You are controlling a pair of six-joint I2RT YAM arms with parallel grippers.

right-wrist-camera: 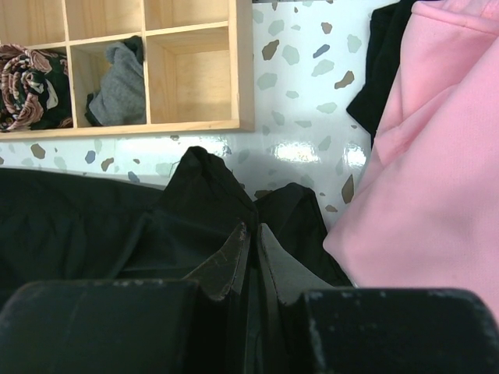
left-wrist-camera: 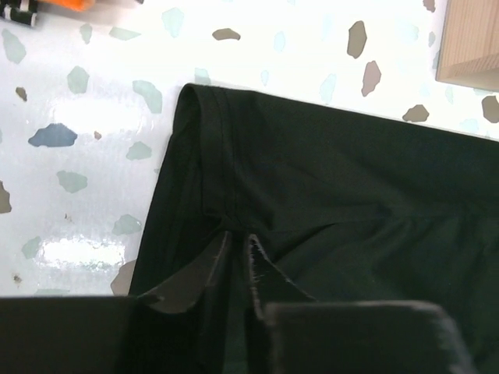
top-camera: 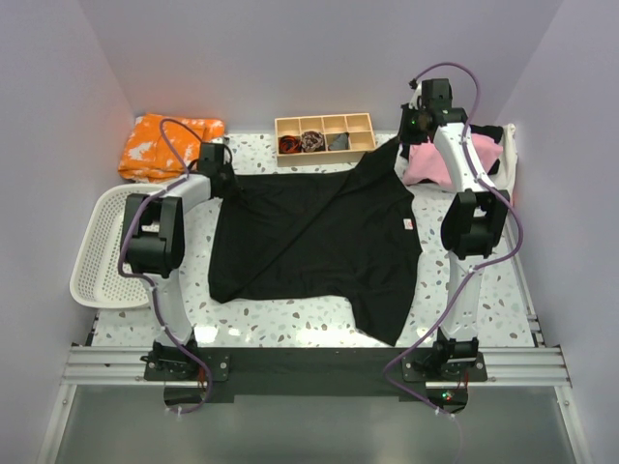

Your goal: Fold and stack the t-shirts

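A black t-shirt [top-camera: 309, 237] lies spread across the table, its lower right sleeve [top-camera: 382, 314] reaching toward the front. In the left wrist view, the fingertips of my left gripper are at the shirt's far left part, just below a folded hem [left-wrist-camera: 218, 156]. A narrow gap shows between those fingers. At the far right, my right gripper is shut on the black cloth. The shirt's far right corner [right-wrist-camera: 207, 175] is bunched and raised around its fingertips.
Behind the shirt stands a wooden divided box [top-camera: 324, 126] holding rolled clothes. Pink cloth [top-camera: 450, 164] and other folded pieces lie at the back right, beside the right gripper. An orange bundle [top-camera: 150, 150] and a white basket [top-camera: 92, 261] occupy the left side.
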